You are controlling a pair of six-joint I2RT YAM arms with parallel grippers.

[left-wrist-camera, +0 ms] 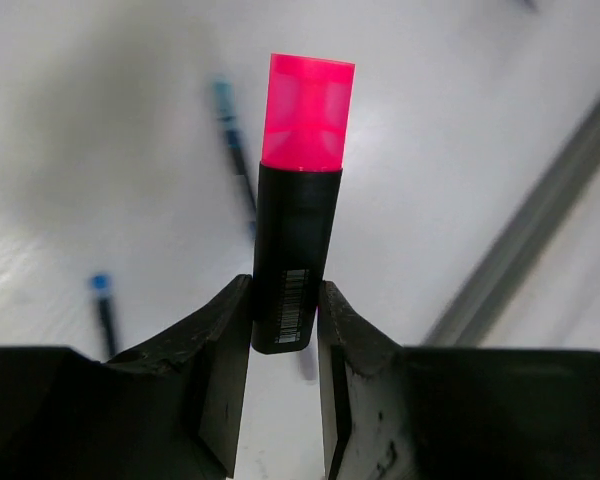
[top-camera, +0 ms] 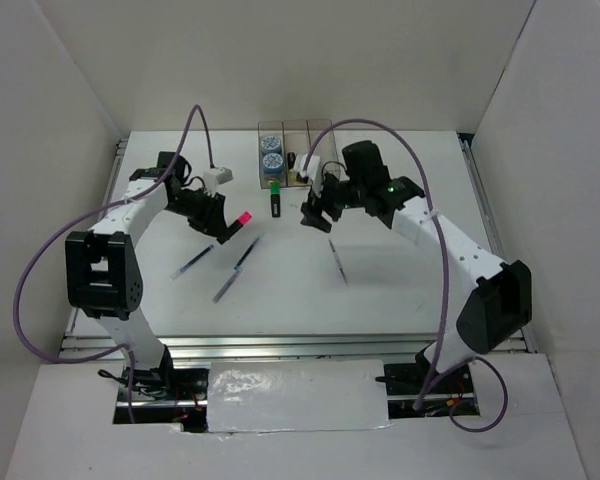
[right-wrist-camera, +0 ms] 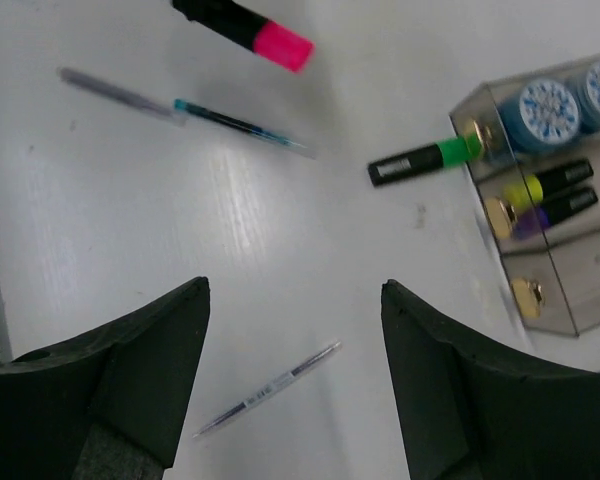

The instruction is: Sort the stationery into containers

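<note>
My left gripper [top-camera: 220,232] is shut on a black marker with a pink cap [left-wrist-camera: 298,240], held above the table at the left of centre. My right gripper [top-camera: 315,212] stands open and empty, right of a green-capped marker [right-wrist-camera: 410,163] that lies before the clear organizer [top-camera: 296,124]. The organizer holds blue round containers [top-camera: 272,163] and markers with yellow and purple [right-wrist-camera: 556,208] parts. Several thin pens lie on the table, among them a blue-black pen [right-wrist-camera: 240,125] and a pale pen [top-camera: 338,261].
The white table [top-camera: 400,290] is mostly clear at the right and front. Metal rails [top-camera: 280,345] run along its front edge, and walls stand at the back and sides.
</note>
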